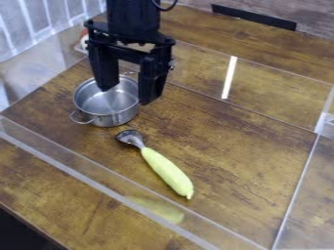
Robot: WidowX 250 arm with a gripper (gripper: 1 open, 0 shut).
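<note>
The black robot gripper [128, 73] hangs from the top of the view over a steel pot [109, 105], hiding part of it; its fingers are open. Below and right of the pot lies a metal spoon [129, 139] with a long, thick pale yellow-green handle.
The wooden table [248, 137] is clear on the right. Transparent panels border the near, left and right sides. A white and red object sits at the upper left, partly behind the arm.
</note>
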